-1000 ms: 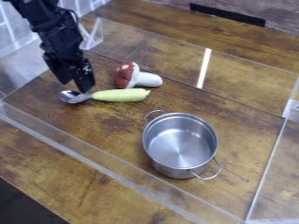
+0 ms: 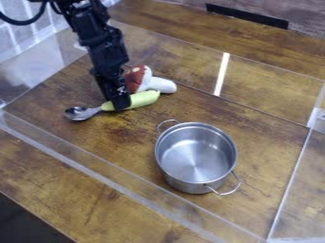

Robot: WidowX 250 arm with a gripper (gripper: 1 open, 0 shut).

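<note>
My gripper [image 2: 117, 101] is low over the table, its fingertips at the pale green object [image 2: 143, 99]; whether anything is between them is hidden. The metal bowl of a spoon [image 2: 82, 113] lies just left of it, the green object being its handle. A red-and-white mushroom [image 2: 155, 83] lies behind, partly covered by the gripper. A steel pot [image 2: 196, 157] with two handles stands to the front right.
Clear plastic walls [image 2: 290, 180] border the wooden table area [image 2: 76, 171]. The wood at the back right and front left is bare. A white strip [image 2: 222, 74] lies right of the mushroom.
My gripper has moved right, from over the spoon's bowl toward the green object and mushroom. The green object has shifted slightly.
</note>
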